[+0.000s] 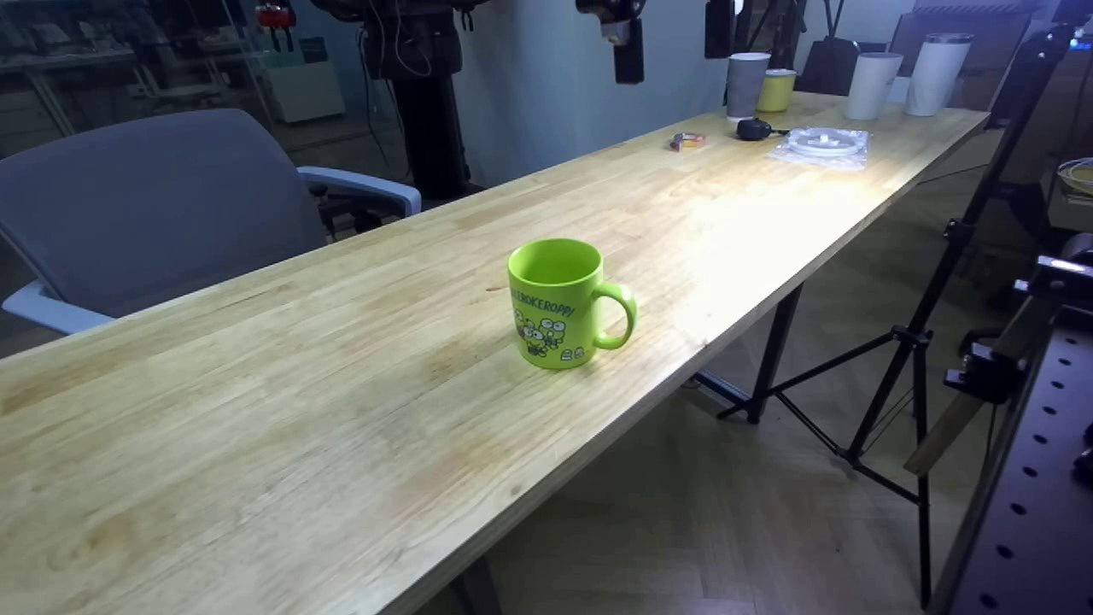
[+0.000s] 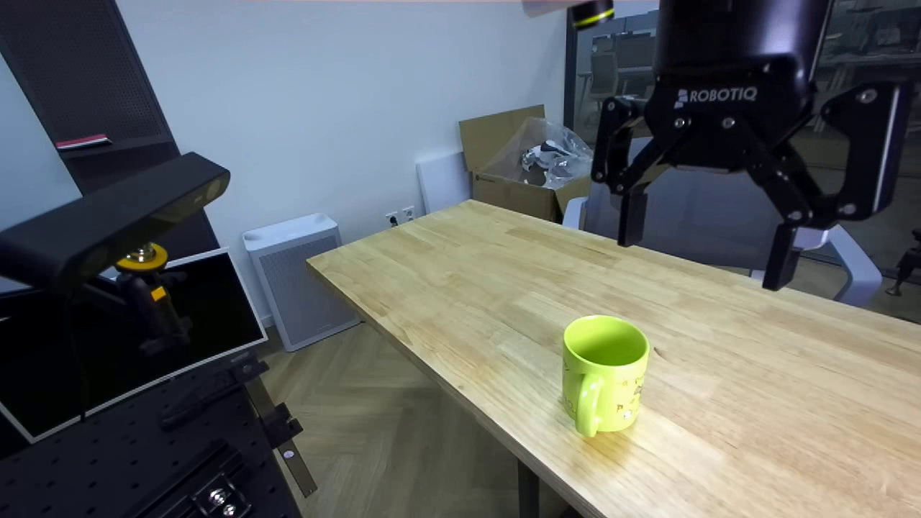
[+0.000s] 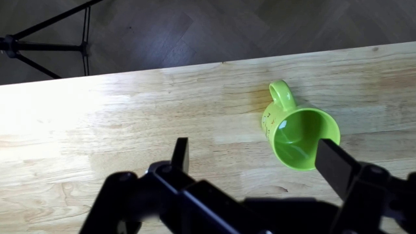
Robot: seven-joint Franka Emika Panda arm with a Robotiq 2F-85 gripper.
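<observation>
A lime-green mug (image 1: 553, 307) with cartoon print stands upright on the wooden table, its handle (image 2: 588, 404) turned towards the near long edge. My gripper (image 2: 701, 250) hangs well above the tabletop, wide open and empty. Seen from exterior view 1, only its two dark fingers (image 1: 629, 51) show at the top edge. In the wrist view the mug (image 3: 273, 117) lies right of centre, and the right fingertip overlaps its rim in the picture. The left finger (image 3: 180, 154) has bare wood beneath it. Nothing touches the mug.
At the table's far end stand a grey cup (image 1: 745, 87), a yellow cup (image 1: 775, 92), white tumblers (image 1: 936, 77) and a bagged white ring (image 1: 825, 143). A chair (image 1: 164, 205) sits along one side. Around the mug the wood (image 2: 483, 285) is bare.
</observation>
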